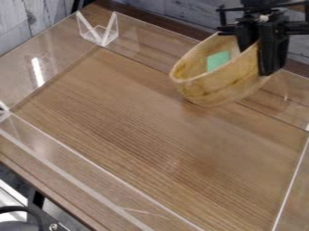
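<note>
A yellowish wooden bowl [211, 86] hangs tilted over the upper right of the wooden table, held up at its right side by my dark gripper [259, 50]. A mint-green item [218, 60] shows inside the bowl. The fingertips are partly hidden at the rim, so I cannot tell how far the fingers are closed.
The wooden table [121, 144] is clear across the middle and front. A clear plastic piece [99, 27] stands at the back left. Dark cables [24, 217] lie at the lower left corner, and a wooden wall runs along the back.
</note>
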